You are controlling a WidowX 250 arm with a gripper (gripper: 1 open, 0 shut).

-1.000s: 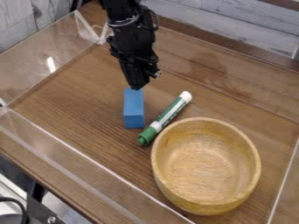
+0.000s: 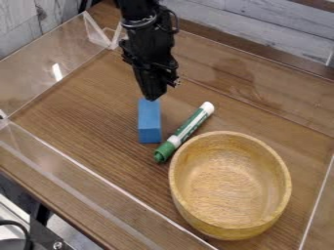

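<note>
My gripper [image 2: 152, 90] hangs from the top of the camera view, dark and pointing down, shut, just above a blue rectangular block [image 2: 148, 122] on the wooden surface. Nothing shows between its fingers. Right of the block lies a green tube with a white band [image 2: 185, 132], slanting toward the upper right. A tan oval bowl [image 2: 229, 186] sits at the lower right.
The wooden tray floor [image 2: 72, 137] is clear at the left and behind the tube at the upper right. Clear walls edge the left side and white planks [image 2: 280, 29] lie beyond the back edge.
My gripper has shifted very slightly; the block, tube and bowl stay where they were.
</note>
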